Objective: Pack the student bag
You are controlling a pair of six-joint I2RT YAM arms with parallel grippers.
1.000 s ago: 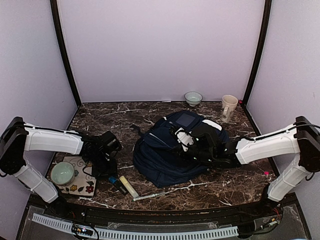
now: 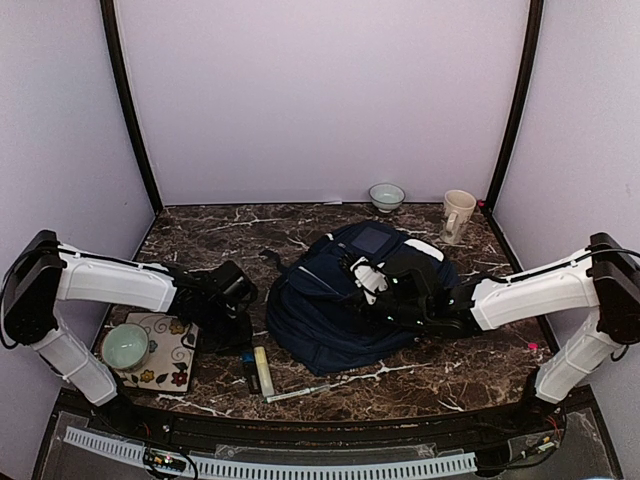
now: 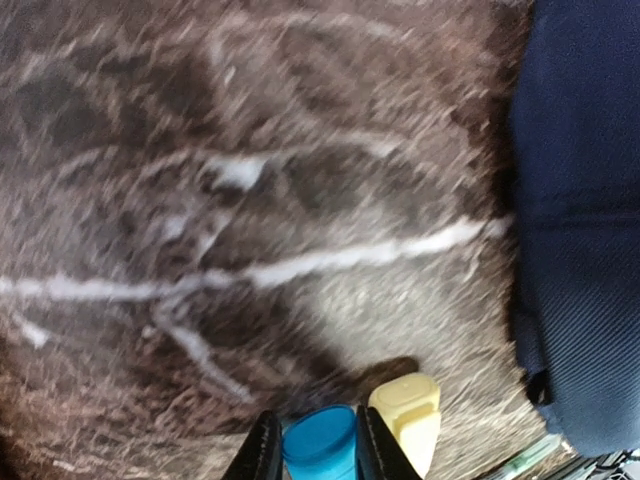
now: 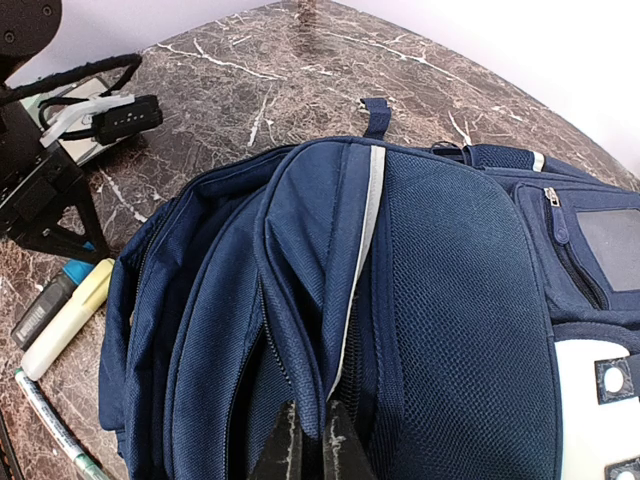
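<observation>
The navy student bag (image 4: 460,260) lies on the marble table, its zipped mouth partly open towards the left. My right gripper is shut on the edge of the bag's flap (image 4: 335,230). To the left of the bag, a dark marker with a blue cap (image 3: 320,442) lies beside a pale yellow highlighter (image 3: 408,415). My left gripper is down at the marker, one finger on each side of the cap; whether both press on it cannot be told. A thin white-and-green pen (image 4: 58,425) lies in front of the bag.
At the left stands a pale bowl (image 2: 125,347) on a flowered board (image 2: 170,378). Behind the bag are another bowl (image 2: 387,196) and a white mug (image 2: 457,215). The table behind my left gripper is bare.
My left gripper has moved slightly right. The marker and highlighter have swung round to point more nearly front to back, their far ends shifting right. The right arm and bag look still.
</observation>
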